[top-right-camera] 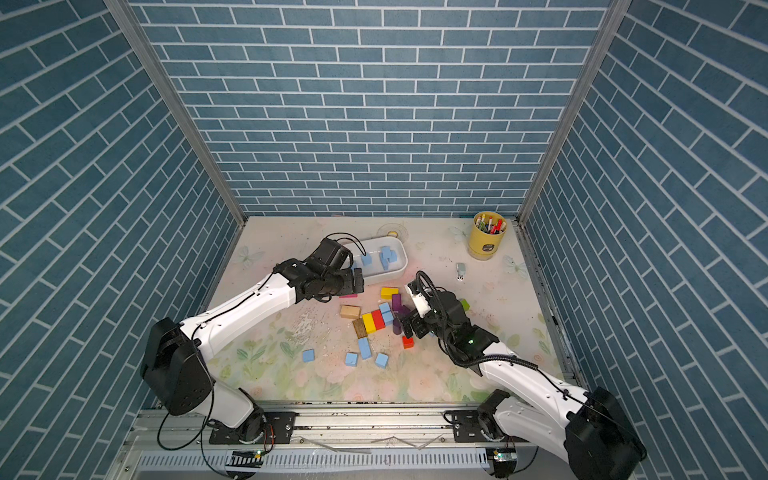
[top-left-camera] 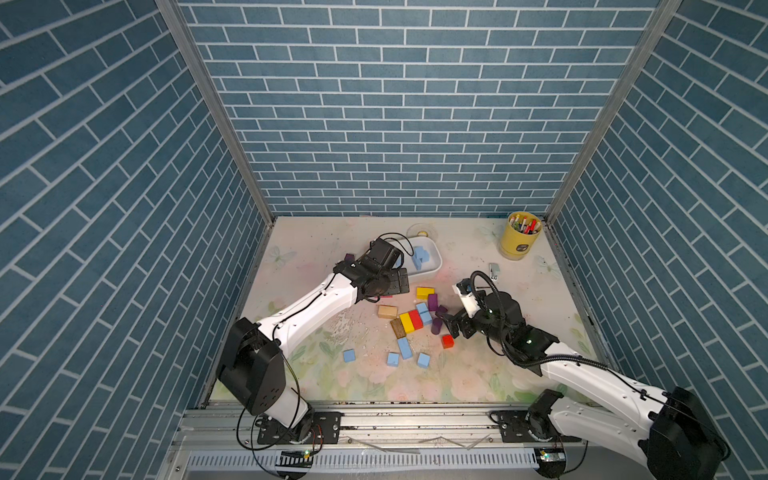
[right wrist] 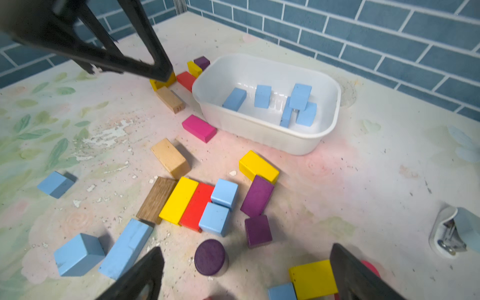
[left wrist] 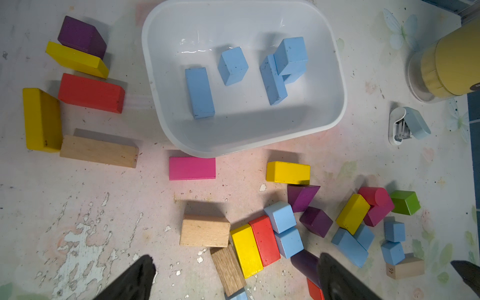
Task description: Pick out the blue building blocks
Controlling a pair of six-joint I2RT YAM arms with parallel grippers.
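Several blue blocks (left wrist: pixel 199 93) lie in the white tray (left wrist: pixel 240 150). Outside it, two blue blocks (right wrist: pixel 214 218) touch end to end beside a red block. At the table's front are a lone blue cube (right wrist: pixel 56 184) and other blue blocks (right wrist: pixel 127 248). More blue blocks (left wrist: pixel 350 246) sit in a mixed cluster at the right of the left wrist view. My left gripper (top-left-camera: pixel 401 281) hangs in front of the tray, open and empty. Open too, my right gripper (top-left-camera: pixel 456 324) is over the purple blocks (right wrist: pixel 258 231), with nothing between its fingers.
Yellow, red and wooden blocks (left wrist: pixel 205 230) fill the middle, and a magenta block (left wrist: pixel 192 168) lies before the tray. A yellow pen pot (top-left-camera: pixel 520 237) and a small stapler (left wrist: pixel 400 125) stand at the right. The table's front left is mostly clear.
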